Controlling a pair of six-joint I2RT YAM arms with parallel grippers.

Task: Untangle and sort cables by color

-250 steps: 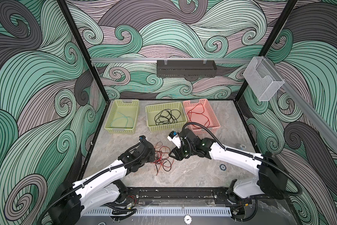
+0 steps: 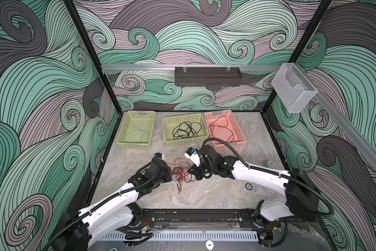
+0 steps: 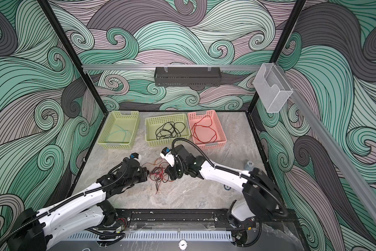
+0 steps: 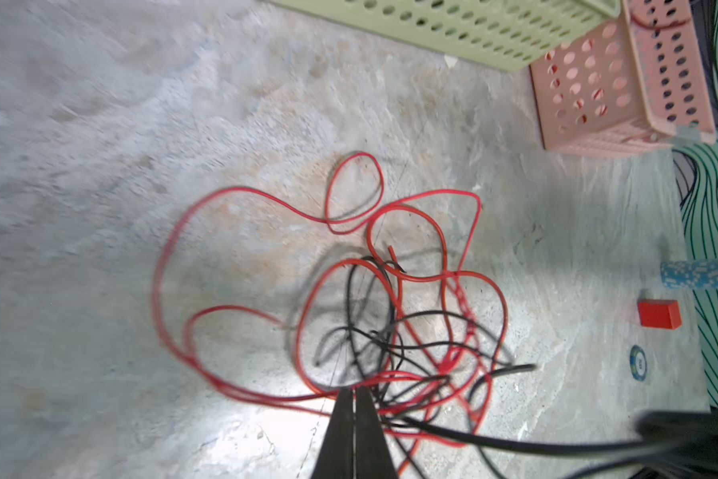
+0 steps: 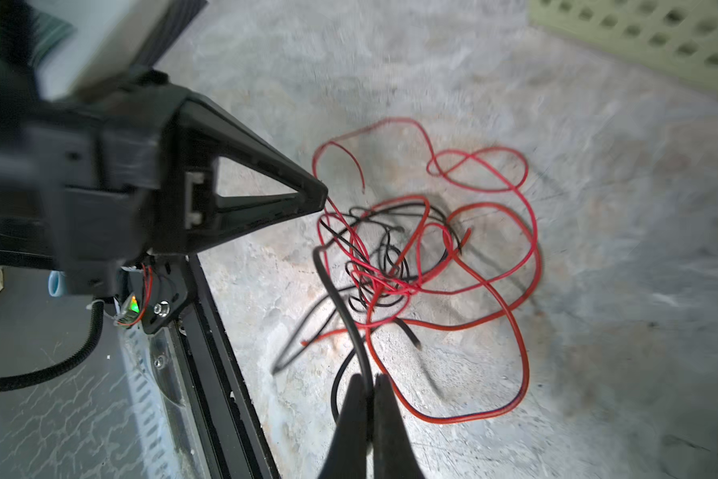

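A tangle of red cables (image 4: 502,307) and black cables (image 4: 348,295) lies on the table between my arms, strands crossing in the middle. My left gripper is shut at the left edge of the tangle. In the right wrist view a thin red cable (image 5: 339,214) runs from its fingertips down into the pile. Over on the right side, my right gripper is shut on a black cable (image 5: 347,311), which rises from the tangle to its fingers. In the top views the arms hide parts of the pile.
Behind the pile stand a green basket (image 2: 166,136) with black cables, a pink basket (image 2: 241,136) with red cable and, at left, a green basket (image 2: 120,136) with teal cable. Bare table lies front right, with a round chip (image 2: 248,186).
My left gripper has moved slightly left.
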